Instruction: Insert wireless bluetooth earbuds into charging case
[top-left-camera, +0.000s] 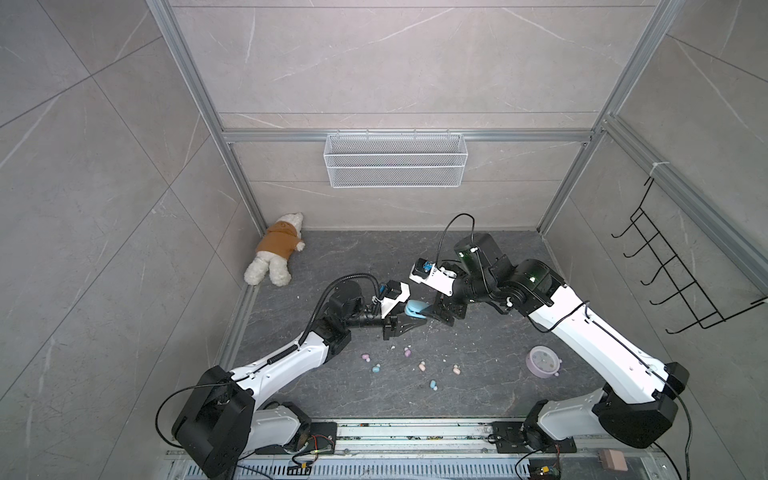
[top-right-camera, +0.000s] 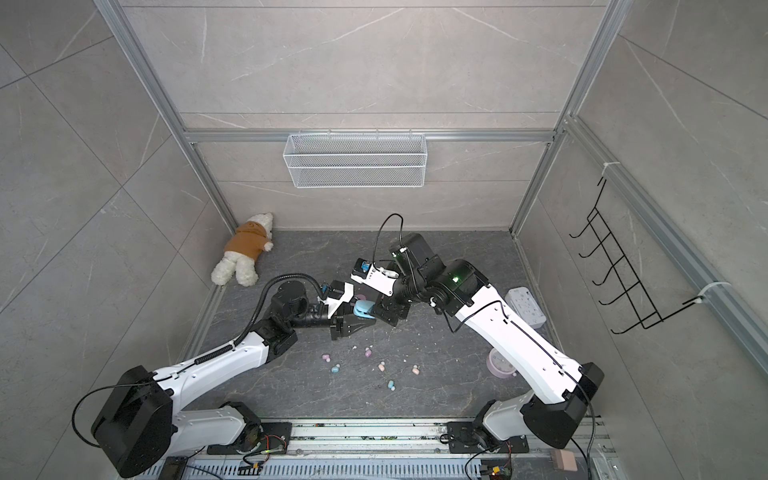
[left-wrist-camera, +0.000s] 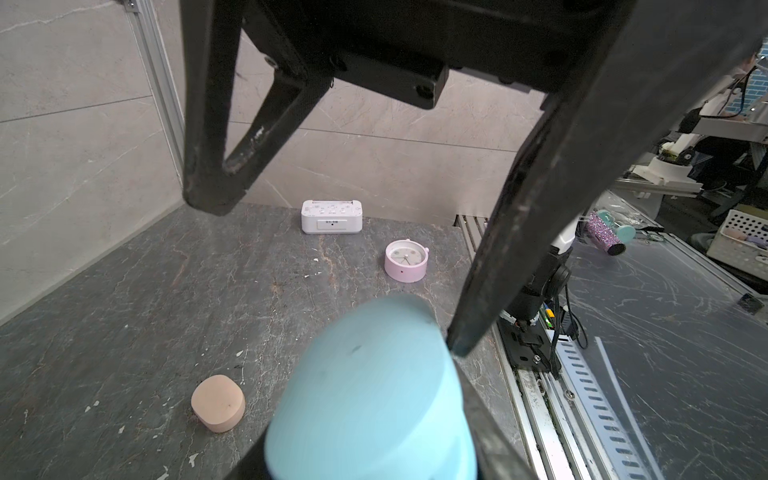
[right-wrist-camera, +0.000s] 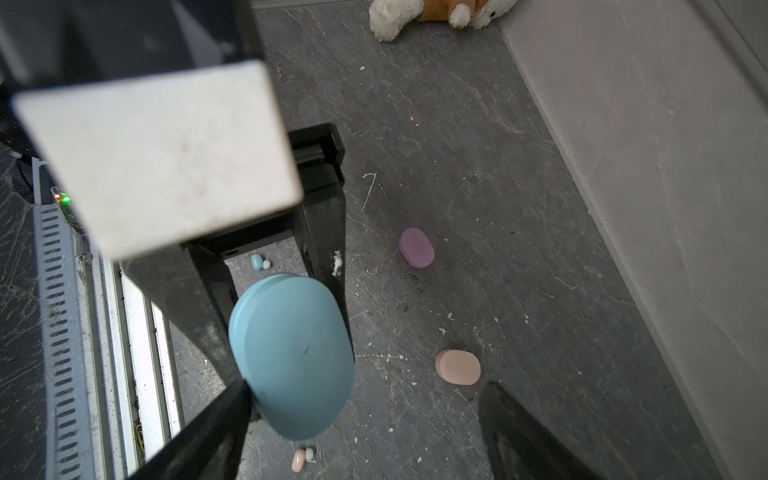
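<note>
A light blue charging case (top-left-camera: 416, 309) is held up mid-workspace, its lid apparently closed, in my left gripper (top-left-camera: 405, 320), which is shut on it; it fills the lower middle of the left wrist view (left-wrist-camera: 368, 392). My right gripper is open beside the case (right-wrist-camera: 292, 352), one blurred finger at its edge; whether it touches is unclear. Several small pastel earbuds (top-left-camera: 422, 366) lie on the grey floor below. A pink case (right-wrist-camera: 416, 246) and a beige case (right-wrist-camera: 457, 366) also lie on the floor.
A teddy bear (top-left-camera: 276, 249) lies at the back left. A pink round clock (top-left-camera: 544, 361) and a white box (top-right-camera: 525, 306) stand at the right. A wire basket (top-left-camera: 395, 160) hangs on the back wall, a black hook rack (top-left-camera: 672, 272) on the right wall.
</note>
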